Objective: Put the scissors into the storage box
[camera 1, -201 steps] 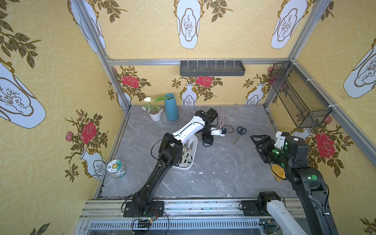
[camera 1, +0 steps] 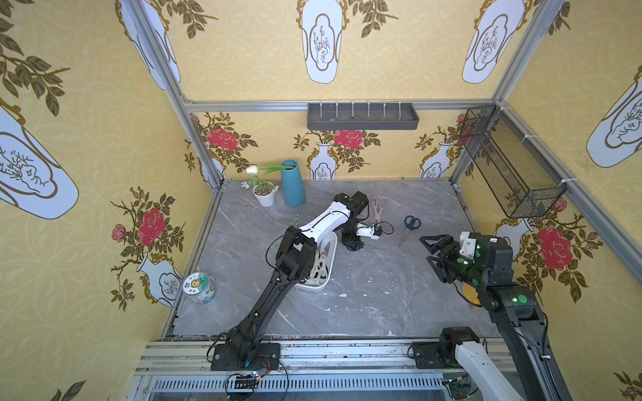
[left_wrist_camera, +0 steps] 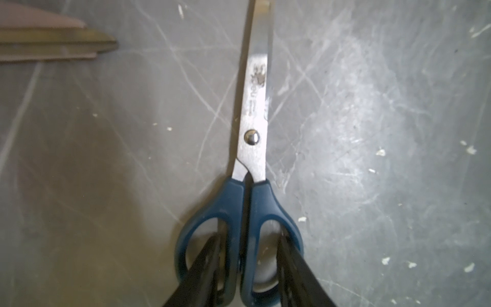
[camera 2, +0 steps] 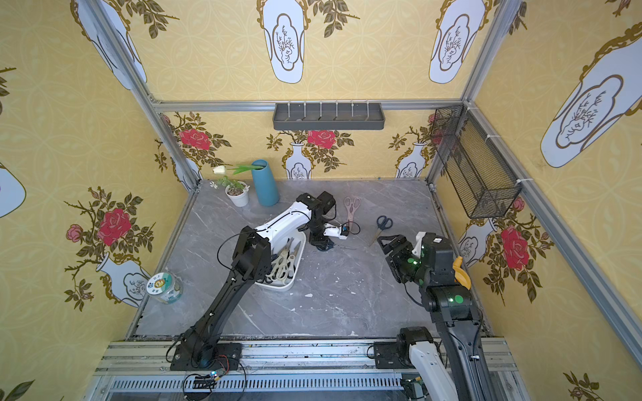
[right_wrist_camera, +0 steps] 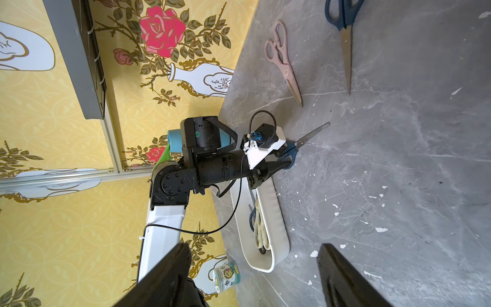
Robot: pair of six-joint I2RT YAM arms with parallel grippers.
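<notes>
Blue-handled scissors (left_wrist_camera: pixel 252 158) lie flat on the table below my left gripper. Its fingers stand apart over the handle loops, the two inner handle bars between them; firm contact is not visible. A second blue pair of scissors (camera 1: pixel 412 222) and a pink pair (right_wrist_camera: pixel 280 56) lie farther right. The white storage box (right_wrist_camera: pixel 280 225), with several tools or scissors inside, sits under the left arm, which partly hides it in the top views. My right gripper (camera 1: pixel 433 256) is open and empty above the table's right side.
A blue vase (camera 1: pixel 292 183) and a potted plant (camera 1: pixel 264 192) stand at the back left. A round jar (camera 1: pixel 198 287) is at the left edge. Something yellow (camera 2: pixel 461 272) sits behind the right arm. The front middle of the table is clear.
My left gripper has shifted slightly left and lower at the nearest scissors. The right arm has moved a little left over the table. The other scissors have stayed in place.
</notes>
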